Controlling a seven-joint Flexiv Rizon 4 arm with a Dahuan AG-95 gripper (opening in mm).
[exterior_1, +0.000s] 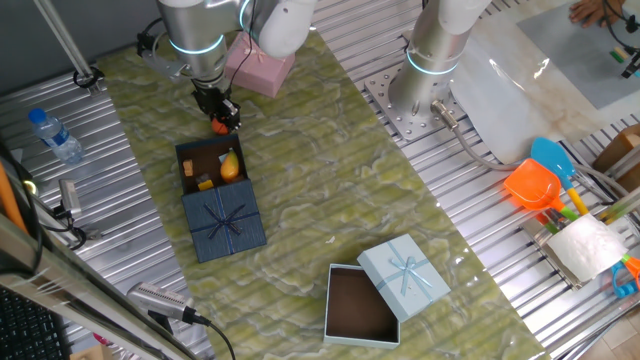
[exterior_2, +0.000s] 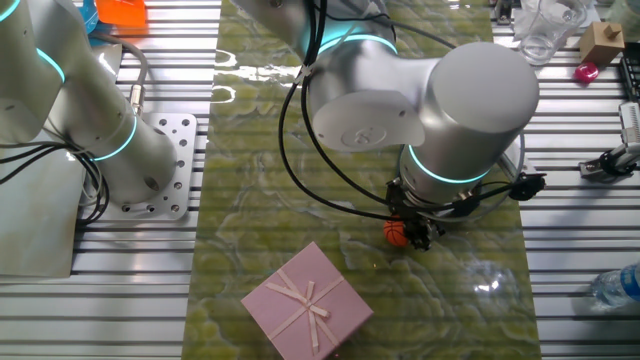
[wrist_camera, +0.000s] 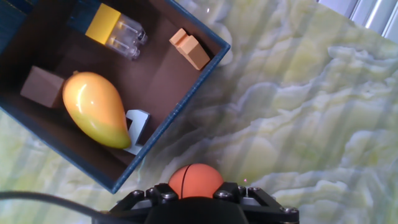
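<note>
A small orange ball (wrist_camera: 198, 179) with a dark seam line sits between the black fingers of my gripper, which is shut on it; the palm hides its lower part. Just past the end of the open dark blue box (exterior_1: 180, 165), gripper and ball are outside its rim. Inside the box lie a yellow-green mango (wrist_camera: 93, 109), a yellow-and-clear block (wrist_camera: 115, 32), an orange wooden piece (wrist_camera: 190, 48), a brown block (wrist_camera: 42, 87) and a pale blue piece (wrist_camera: 137, 127) partly under the mango. The bow-tied blue lid (exterior_1: 225, 225) covers the box's other end.
An empty light blue box (exterior_1: 350, 315) stands near the front, its lid (exterior_1: 405, 275) leaning over one side. Close beside the arm is a closed pink box (exterior_2: 305, 300). My own arm's base (exterior_1: 410, 95) stands at the right edge. The middle of the green mat (exterior_1: 320, 190) is clear.
</note>
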